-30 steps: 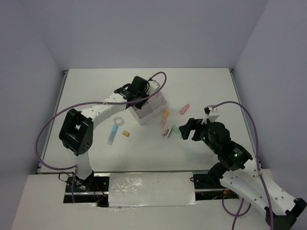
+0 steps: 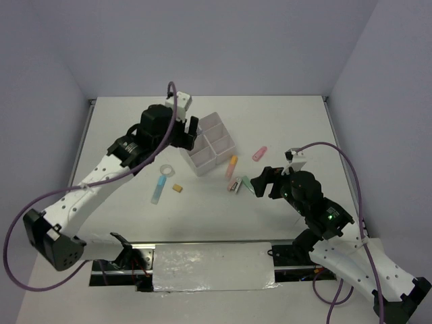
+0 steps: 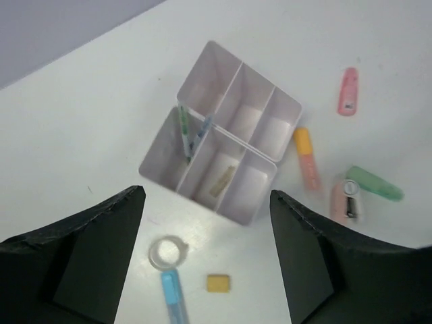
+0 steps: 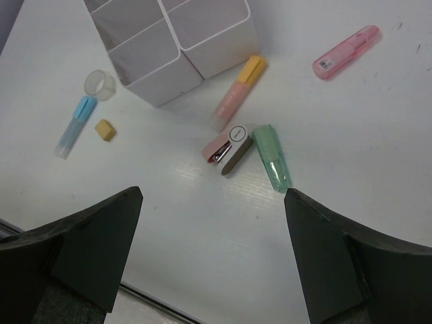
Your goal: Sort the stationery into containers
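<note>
A pale compartmented organizer (image 3: 239,211) stands mid-table; two slim sticks, one of them green (image 3: 185,131), lean in one compartment and a small yellowish piece (image 3: 223,181) lies in another. My left gripper (image 2: 190,133) is above its left side, open and empty. On the table lie a blue-capped pen (image 4: 75,125), a tape ring (image 4: 100,85), a yellow eraser-like block (image 4: 105,130), an orange-capped marker (image 4: 239,93), a pink stapler (image 4: 228,148), a green marker (image 4: 271,158) and a pink marker (image 4: 347,52). My right gripper (image 2: 263,185) is open beside the green marker, holding nothing.
Bare white tabletop (image 2: 182,216) spreads behind the organizer and towards the right. Walls rise on the left, back and right. A purple cable (image 2: 135,170) trails along the left arm, another (image 2: 347,165) along the right.
The left gripper has lifted and drawn back left from over the organizer, with its arm swung nearer the camera, uncovering most compartments. The right arm is almost still.
</note>
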